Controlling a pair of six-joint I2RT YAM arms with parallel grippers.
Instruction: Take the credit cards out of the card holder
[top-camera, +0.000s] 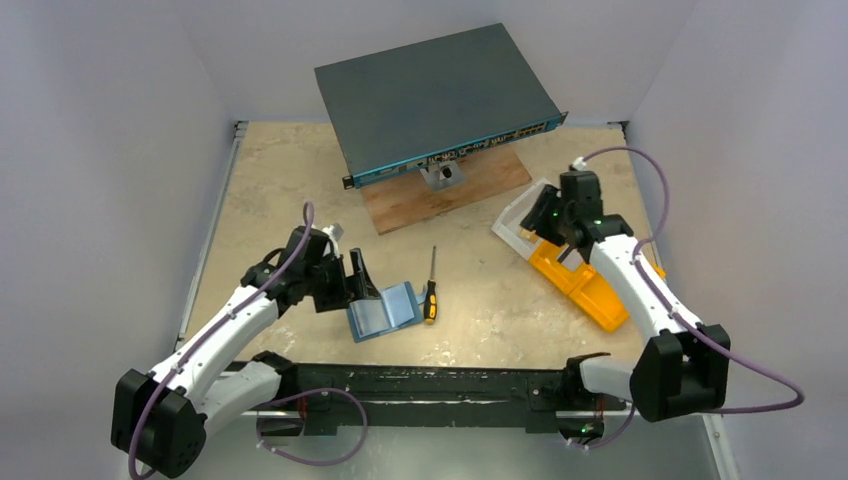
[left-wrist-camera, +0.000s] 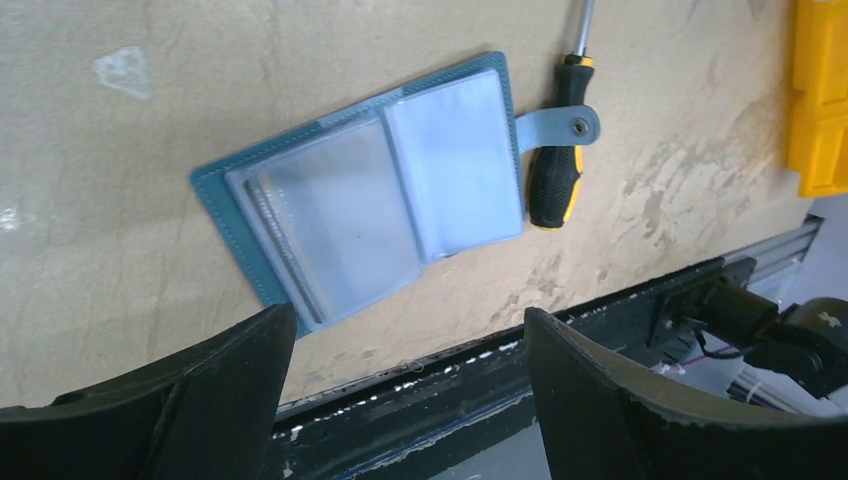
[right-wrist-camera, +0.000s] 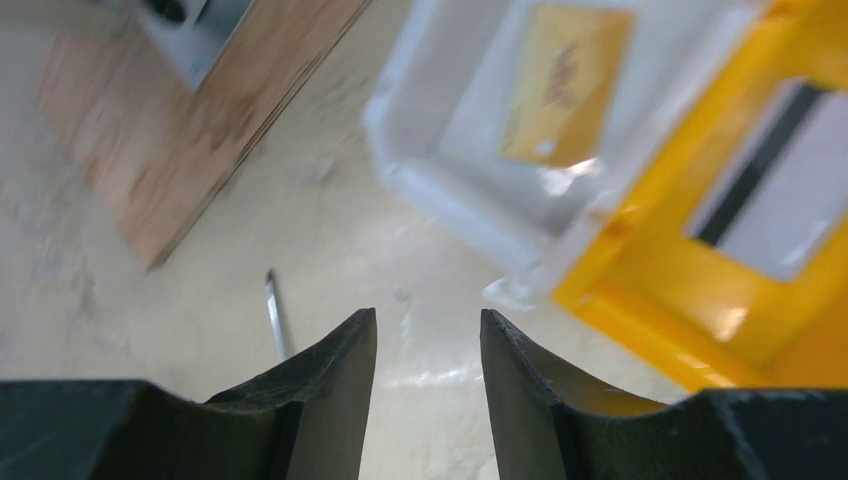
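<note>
The blue card holder (left-wrist-camera: 330, 200) lies spread out on the table, its clear sleeves showing no card in the left wrist view. Its snap strap (left-wrist-camera: 560, 128) rests across the screwdriver handle. Above the holder, my left gripper stands open and empty. A yellow card (right-wrist-camera: 570, 85) is in the white bin (right-wrist-camera: 470, 205). In the yellow bin (right-wrist-camera: 650, 330) beside it lies a white card with a black stripe (right-wrist-camera: 775, 180). My right gripper is open with nothing between its fingers, left of the bins in its blurred wrist view.
A black and yellow screwdriver (top-camera: 431, 300) lies right of the holder. At the back, a large dark rack unit (top-camera: 440, 95) overhangs a wooden board (top-camera: 400, 210). Another yellow bin (top-camera: 605, 300) adjoins the first. The table between the screwdriver and the bins is clear.
</note>
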